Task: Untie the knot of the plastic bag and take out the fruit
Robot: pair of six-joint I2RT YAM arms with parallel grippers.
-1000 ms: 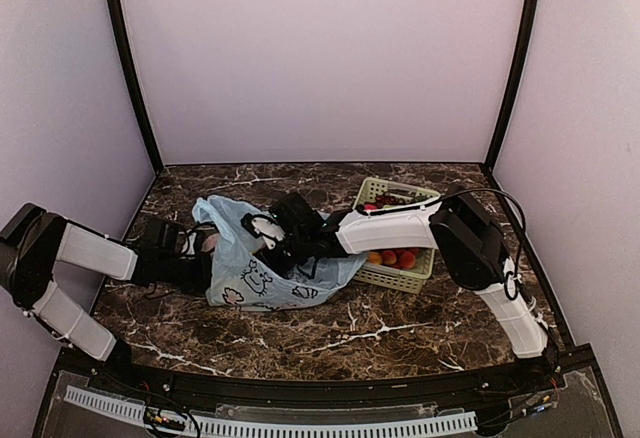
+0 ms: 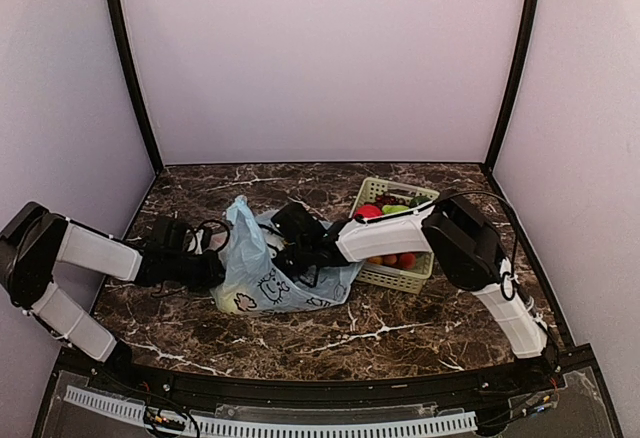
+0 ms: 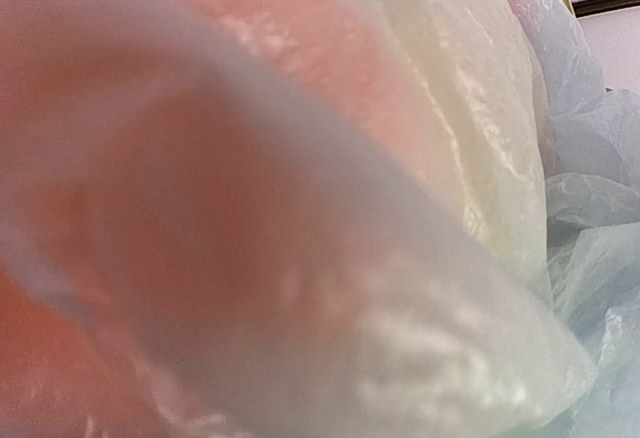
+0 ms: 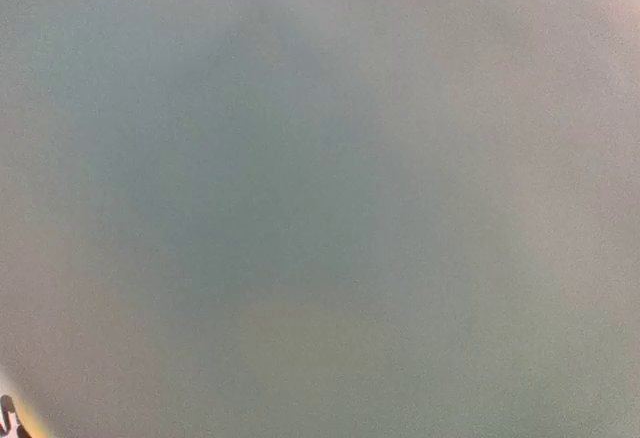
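Note:
A light-blue plastic bag with black cartoon prints lies in the middle, its upper-left part standing up in a peak. No knot can be made out. At the bag's left edge is my left gripper, shut; whether film is pinched in it does not show. My right gripper reaches into the bag's opening from the right, its fingertips hidden by film and shadow. In the left wrist view, reddish and yellowish tints show through the bag film. Blurred grey film fills nearly all the right wrist view.
A pale-green basket of mixed fruit stands right of the bag, with my right forearm crossing over it. The dark marble table is clear in front. Walls close both sides and the back.
The bag's raised upper-left part has shifted right and drawn up into a narrower peak. The left gripper has edged slightly right. The right gripper stays at the opening, more covered by film now.

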